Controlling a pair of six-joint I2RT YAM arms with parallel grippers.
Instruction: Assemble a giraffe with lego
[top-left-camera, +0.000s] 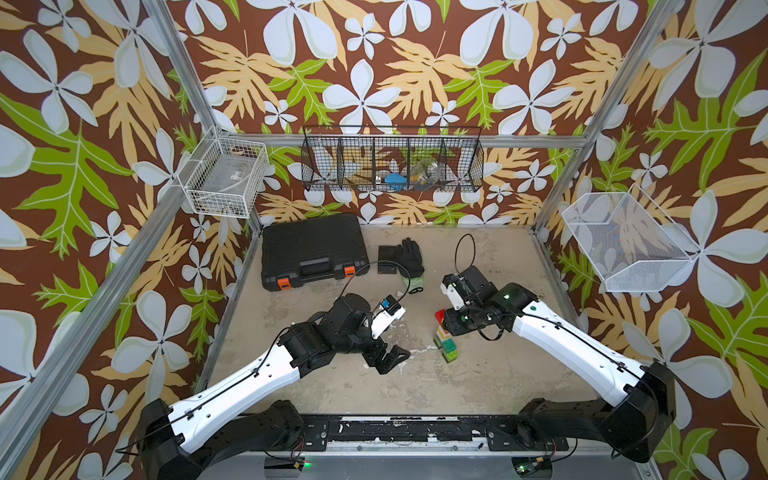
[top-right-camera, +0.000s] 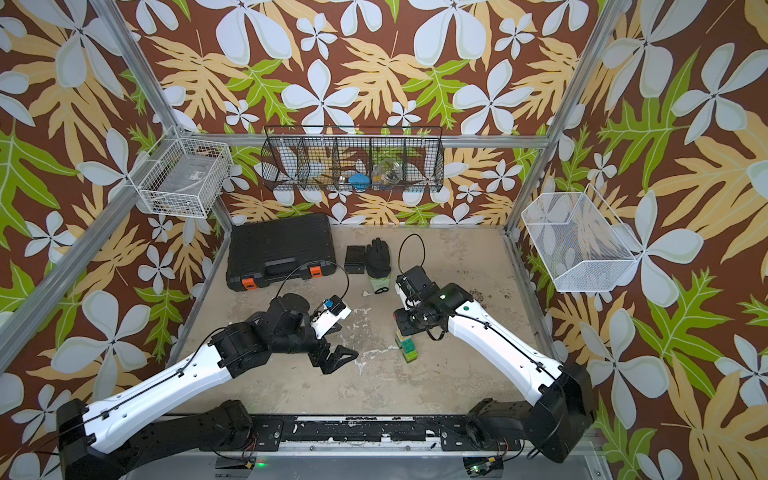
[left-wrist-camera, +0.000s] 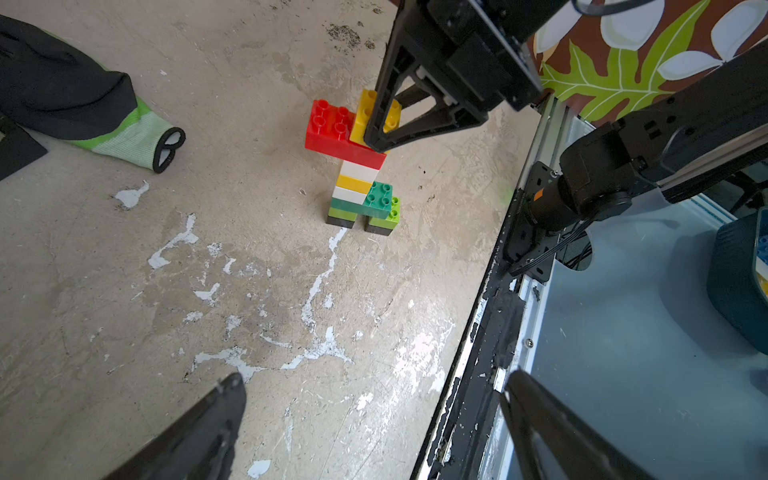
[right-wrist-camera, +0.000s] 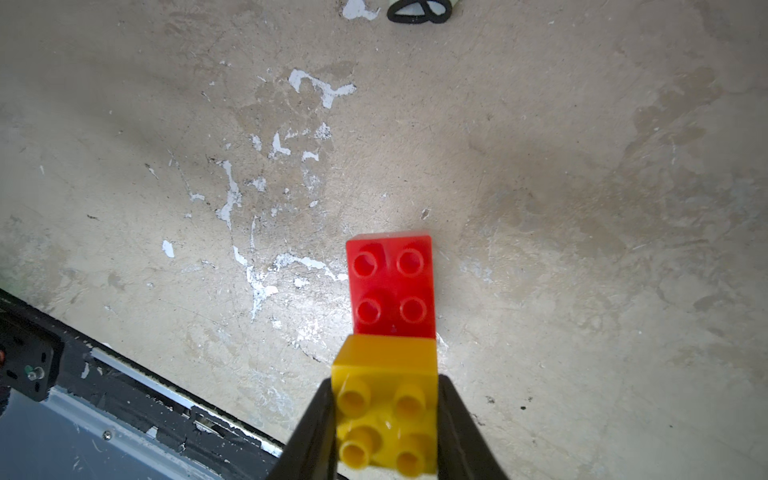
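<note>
The lego figure stands upright on the floor, best seen in the left wrist view: green feet with dark bottoms, a teal body (left-wrist-camera: 378, 198), a white-and-yellow neck (left-wrist-camera: 354, 182) and a red brick (left-wrist-camera: 329, 130) across the top. A yellow brick (right-wrist-camera: 384, 356) sits at one end of the red brick, with my right gripper shut on it. Whether it is fully pressed onto the studs cannot be told. My left gripper stands open and empty, to the left of the figure in the top left view.
A black case (top-left-camera: 313, 249) and dark gloves (top-left-camera: 409, 256) lie at the back. Wire baskets (top-left-camera: 392, 164) hang on the frame above. Bare floor (top-left-camera: 384, 320) lies between the left arm and the figure.
</note>
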